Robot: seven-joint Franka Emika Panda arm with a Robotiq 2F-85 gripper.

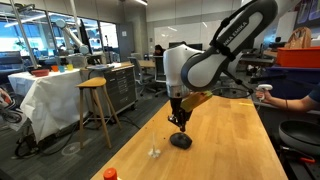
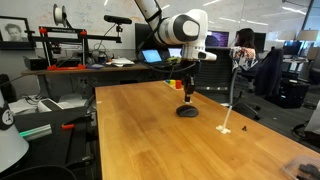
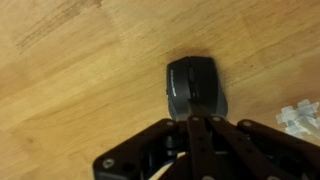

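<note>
A dark, rounded object like a computer mouse [image 3: 178,88] lies on the wooden table, just ahead of my gripper in the wrist view. No gap shows between the fingers, so the gripper is shut; its dark tips overlap the object's lower part there. Exterior view 1 has the same black object [image 1: 181,141] under the gripper [image 1: 181,128]. From the other side, the object [image 2: 187,111] sits below the gripper tip [image 2: 187,100]. Whether tip and object touch, I cannot tell.
A white, thin upright item [image 2: 230,108] stands on the table near the black object. A red-topped item [image 1: 110,174] is at the near table edge. Bare wooden tabletop [image 1: 225,145] spreads to the right in exterior view 1.
</note>
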